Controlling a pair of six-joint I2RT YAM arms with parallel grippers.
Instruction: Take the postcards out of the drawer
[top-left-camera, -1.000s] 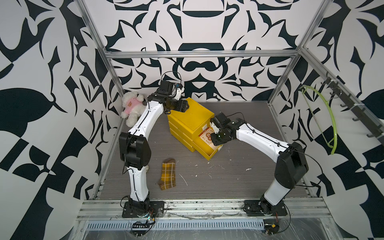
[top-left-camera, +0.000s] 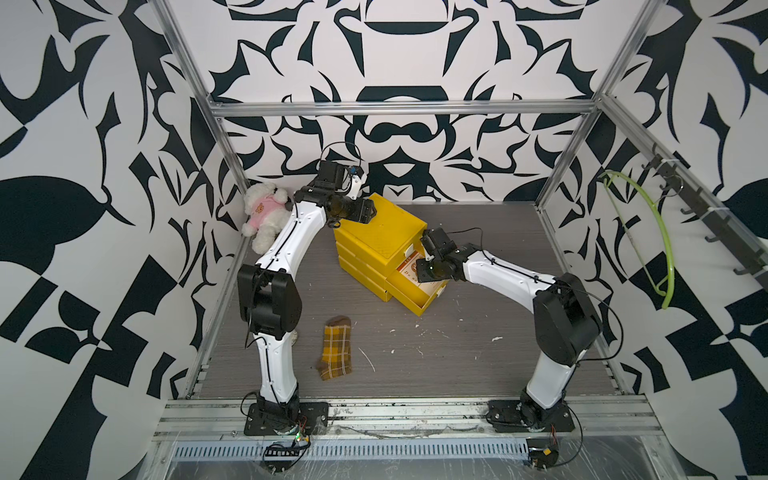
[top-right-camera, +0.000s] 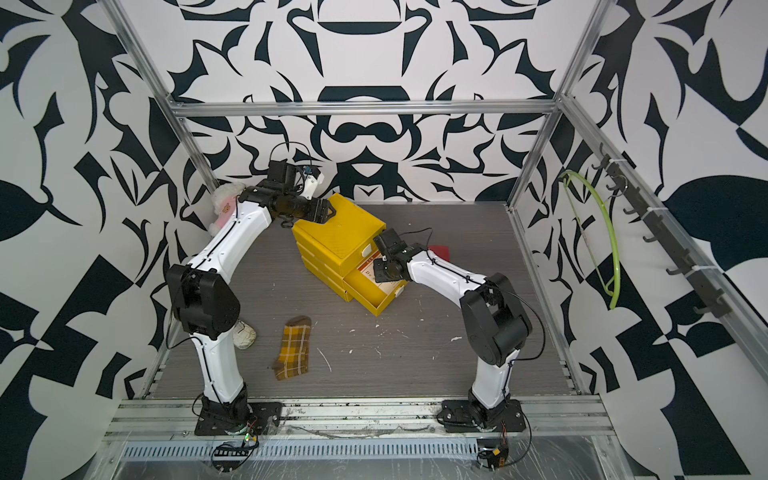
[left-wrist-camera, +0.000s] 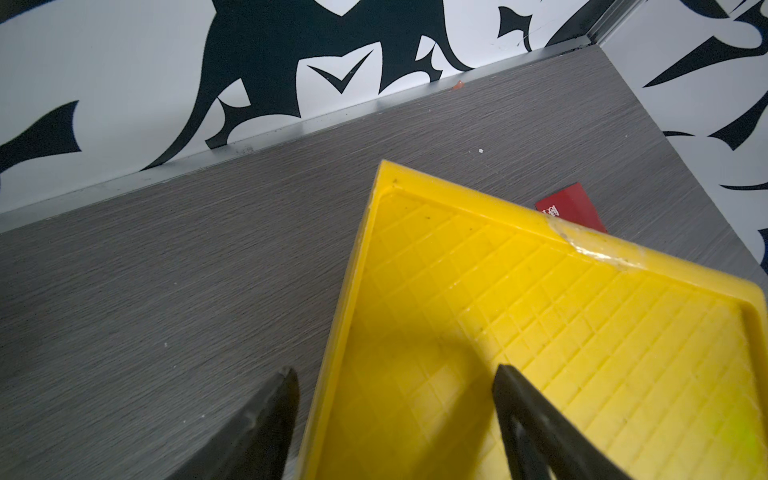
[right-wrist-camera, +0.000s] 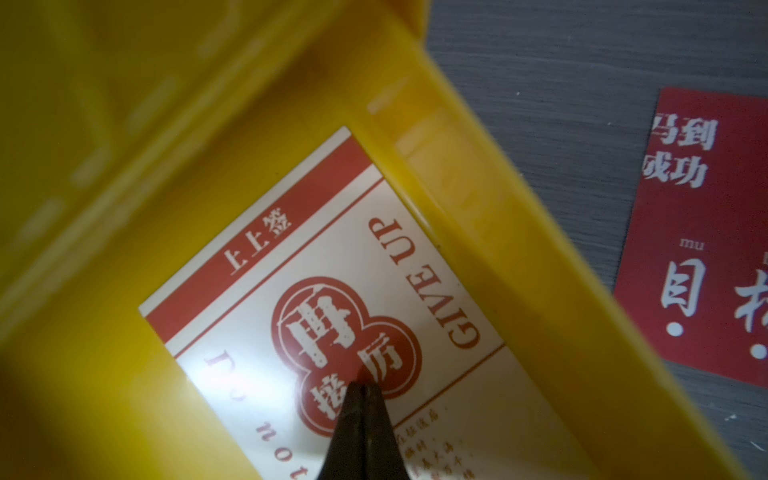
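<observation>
The yellow drawer unit (top-left-camera: 382, 232) stands on the table with one drawer (top-left-camera: 417, 304) pulled out. Inside that drawer a white and red postcard (right-wrist-camera: 320, 320) lies flat. Over it my right gripper is shut, and no card shows between its fingertips; whether they touch the card I cannot tell. On the table beyond the drawer wall lies a red postcard (right-wrist-camera: 700, 240). My left gripper is open at the unit's left edge, one finger (left-wrist-camera: 272, 416) outside the side and the other (left-wrist-camera: 520, 400) over the yellow top (left-wrist-camera: 528, 320).
A plaid sock (top-left-camera: 336, 348) lies in front of the unit. A plush toy (top-left-camera: 265, 214) sits by the left wall, and a white object (top-right-camera: 243, 334) is near the left arm. The table's front right is mostly clear.
My right gripper has shifted slightly left over the open drawer, its arm swinging inward. Its fingers closed without getting hold of the white and red postcard in there. The unit and drawer have moved very slightly. The left arm looks unchanged.
</observation>
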